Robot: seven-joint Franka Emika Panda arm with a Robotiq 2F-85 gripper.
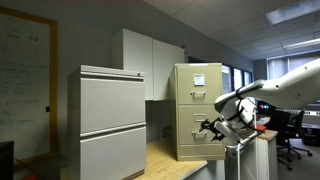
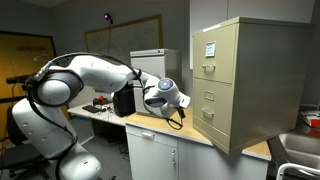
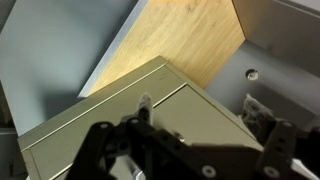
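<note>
A tan filing cabinet (image 1: 196, 154) with several drawers and pull handles stands on the wooden counter, a paper label on its upper front. In exterior view 1 my gripper (image 1: 206, 131) is in front of its lower drawers. Exterior view 2 shows the gripper (image 2: 181, 114) on the drawer side, with the cabinet (image 2: 265, 85) to its right. Seen from the wrist, the open gripper has nothing between its two dark fingers. The tan cabinet front (image 3: 85, 130) fills the lower left there. Whether the fingers touch a handle cannot be told.
A grey two-drawer cabinet (image 1: 112, 119) stands at the other end of the wooden counter (image 2: 205, 134). White wall cupboards (image 1: 147, 65) hang behind. Bare counter lies between the two cabinets. A sink (image 2: 300, 152) is at the far right of exterior view 2.
</note>
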